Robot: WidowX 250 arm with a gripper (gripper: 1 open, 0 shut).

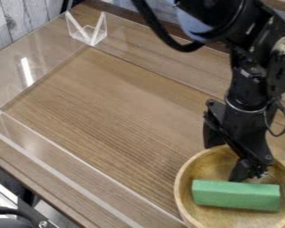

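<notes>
A black gripper point(234, 147) hangs at the right of the camera view, its fingers reaching down over the back part of a yellow bowl point(192, 169) at the lower right. A light green block point(234, 194) lies inside the bowl, below the fingertips. I cannot tell clearly how far apart the fingers are or whether anything is between them.
The wooden table point(92, 116) is mostly clear to the left of the bowl. A small clear plastic piece point(88, 28) stands at the far back left. The table's left edge runs diagonally down the frame.
</notes>
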